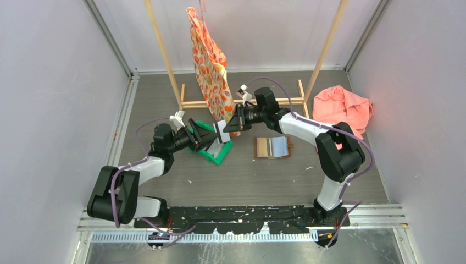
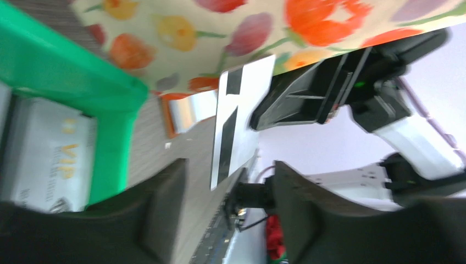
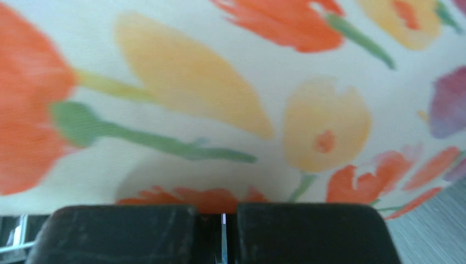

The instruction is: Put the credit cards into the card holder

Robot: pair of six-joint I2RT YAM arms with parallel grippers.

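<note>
A white card with dark bars (image 2: 242, 110) hangs above the green tray (image 1: 222, 154), between the two grippers. My right gripper (image 1: 229, 128) is shut on the card's right side; in the right wrist view, only a thin pale line shows between its fingers. Facing the card from the left, my left gripper (image 1: 211, 136) stands open. Its fingers (image 2: 167, 198) are apart with nothing between them, and the card is beyond their tips. The brown card holder (image 1: 272, 147) lies open on the table, right of the tray. A grey VIP card (image 2: 57, 148) rests inside the tray.
A flowered cloth (image 1: 211, 69) hangs from the wooden rack (image 1: 250, 102) just behind the grippers and fills most of the right wrist view. A pink cloth (image 1: 340, 107) lies at the right. The front table area is clear.
</note>
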